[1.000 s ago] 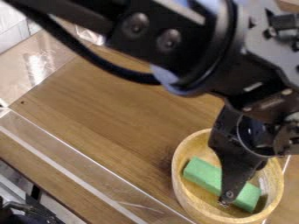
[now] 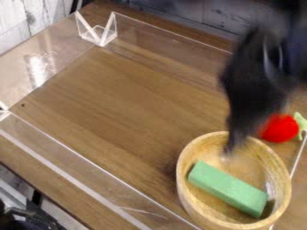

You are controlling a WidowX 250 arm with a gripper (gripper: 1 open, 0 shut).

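A green block (image 2: 227,188) lies in a round wooden bowl (image 2: 191,193) at the lower right. My gripper (image 2: 246,112) is a dark, motion-blurred shape at the upper right, reaching down with its tip at the back of the bowl. Its fingers are too blurred to show how far apart they stand or whether anything is between them.
A red object (image 2: 281,128) with pale green beside it sits behind the bowl at the right. The wooden surface (image 2: 120,108) left of the bowl is clear, bordered by clear plastic walls, with a white bracket (image 2: 96,30) at the back left.
My arm has lifted toward the upper right, uncovering the back left of the surface and the red object. The green block remains in the bowl.
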